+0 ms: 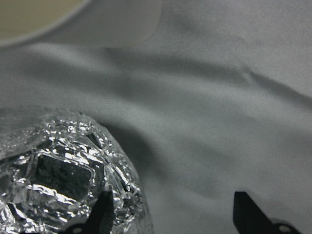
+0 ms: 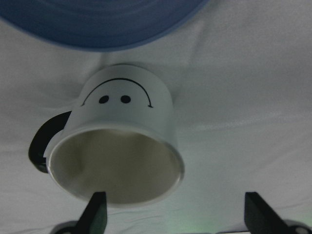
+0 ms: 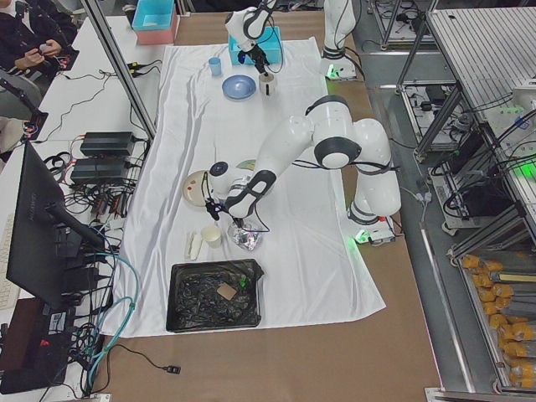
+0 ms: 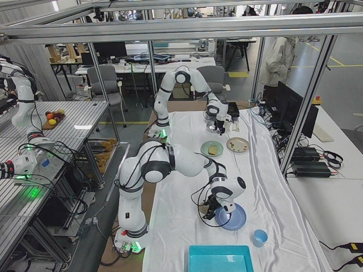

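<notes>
A white smiley mug with a black handle stands just below a blue plate. My right gripper hovers over the mug's near rim, open and empty. My left gripper is open over a crumpled foil object, with a cream cup beside it; in the camera left view the cup and foil sit side by side on the white cloth.
A turquoise bin and blue cup are at one end of the cloth, a black tray at the other. A green plate and beige plate lie between the arms.
</notes>
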